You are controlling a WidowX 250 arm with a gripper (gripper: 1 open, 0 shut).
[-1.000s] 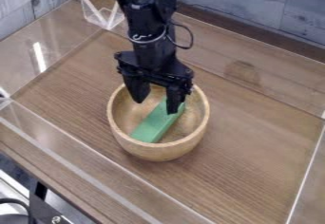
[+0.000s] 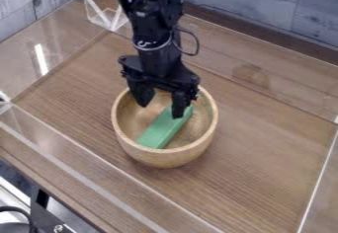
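Note:
A light tan round bowl (image 2: 164,154) stands on the wooden table with a flat green object (image 2: 162,128) lying inside it, slanting from lower left to upper right. My black gripper (image 2: 160,95) is over the back half of the bowl, its two fingers spread open on either side, reaching down to about rim height. Whether the fingertips touch the bowl or the green object is hard to tell; the arm hides part of the back rim.
The wooden table (image 2: 259,168) is clear to the right and left of the bowl. A blue-grey plank wall (image 2: 264,10) runs along the back. Clear plastic pieces show at the left edges.
My gripper has shifted very slightly to the left. The bowl and the green object look unmoved.

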